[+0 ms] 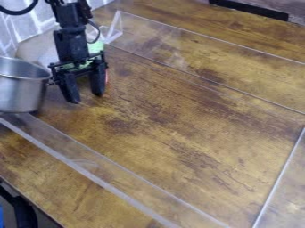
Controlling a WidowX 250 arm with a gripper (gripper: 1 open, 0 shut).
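Note:
My black gripper (84, 87) is low over the wooden table at the upper left, beside a steel pot (20, 87) at the left edge. A small pinkish-red object (105, 80) shows just behind it, mostly hidden by the gripper, along with a bit of something green (99, 50) farther back. The two fingers point down near the tabletop; whether anything is between them I cannot make out.
Clear plastic panels run along the back and front of the work area, with another at the right. The middle and right of the wooden table (191, 125) are bare.

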